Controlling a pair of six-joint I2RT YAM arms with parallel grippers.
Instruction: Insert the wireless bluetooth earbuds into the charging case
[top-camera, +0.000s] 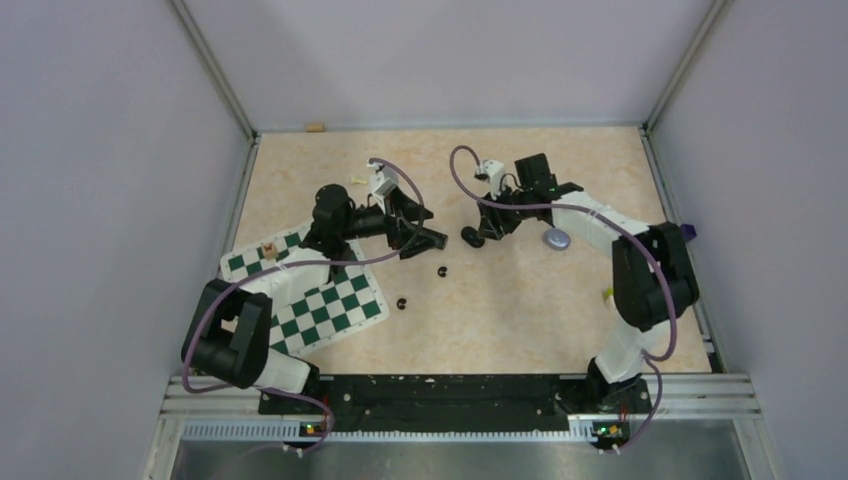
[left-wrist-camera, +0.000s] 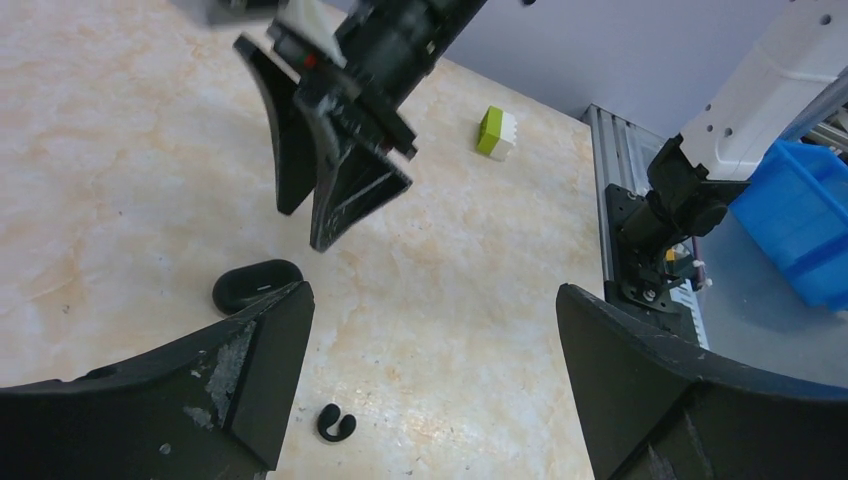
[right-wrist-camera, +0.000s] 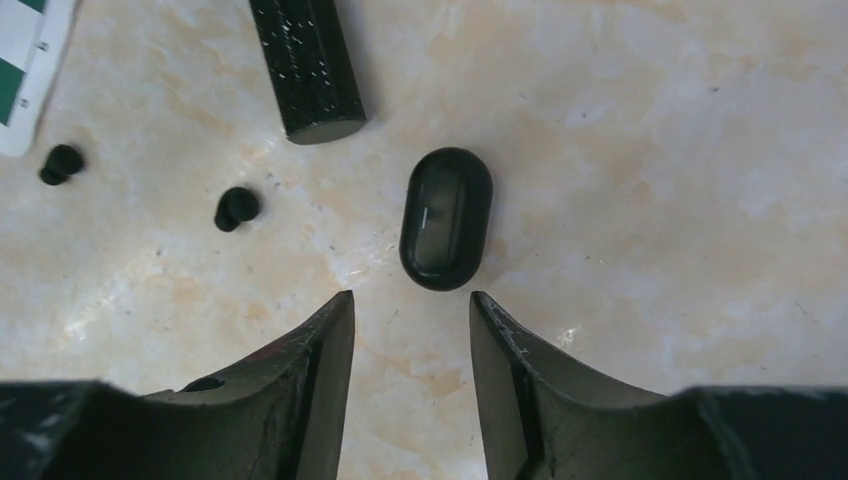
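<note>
The dark oval charging case (right-wrist-camera: 446, 218) lies on the table just beyond the fingertips of my right gripper, which stands open above it with nothing between its fingers. Two small black earbuds lie apart, one nearer earbud (right-wrist-camera: 238, 206) and one farther earbud (right-wrist-camera: 62, 164). My left gripper is open and empty at the middle-left, near a black bar (right-wrist-camera: 308, 72). In the left wrist view the right gripper hangs above and beside the case.
A chessboard (top-camera: 330, 318) covers the table's left part. A lavender oval object (top-camera: 557, 240) lies right of the case, and a green-and-white block (left-wrist-camera: 497, 132) farther right. The front middle of the table (top-camera: 500, 330) is clear.
</note>
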